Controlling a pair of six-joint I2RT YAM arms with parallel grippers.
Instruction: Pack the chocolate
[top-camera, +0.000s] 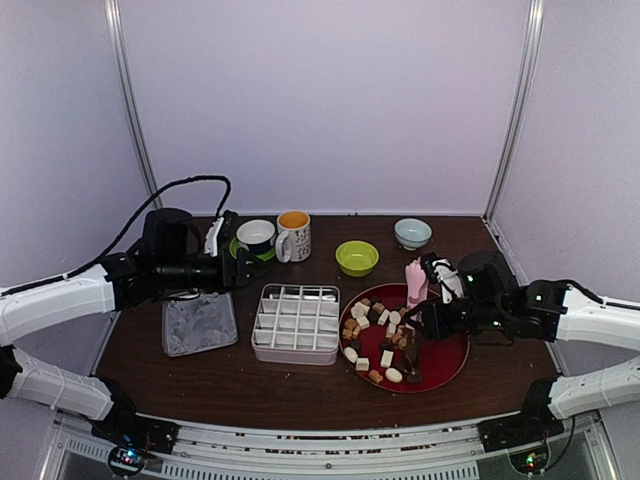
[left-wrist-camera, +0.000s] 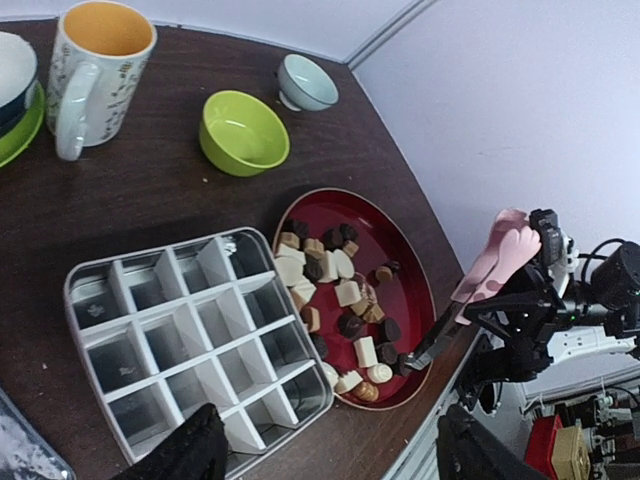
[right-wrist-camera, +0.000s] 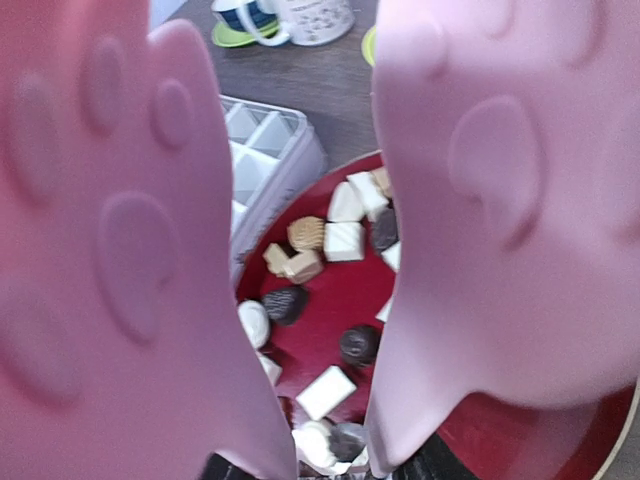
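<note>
The red plate (top-camera: 440, 365) holds assorted dark, white and tan chocolates (left-wrist-camera: 346, 292). Left of it stands the divided box (top-camera: 297, 325), its visible compartments empty. My right gripper (top-camera: 426, 310) is raised over the plate, shut on pink tongs (top-camera: 417, 278), whose paw-shaped handles fill the right wrist view; their lower ends show over the plate in the left wrist view. My left gripper hangs open above the table, left of the box, with nothing visible between its fingers.
A clear lid (top-camera: 198, 325) lies at left. At the back are a mug (top-camera: 293, 237), a bowl on a green saucer (top-camera: 255, 232), a green bowl (top-camera: 357, 257) and a pale blue bowl (top-camera: 412, 233). The table's front strip is clear.
</note>
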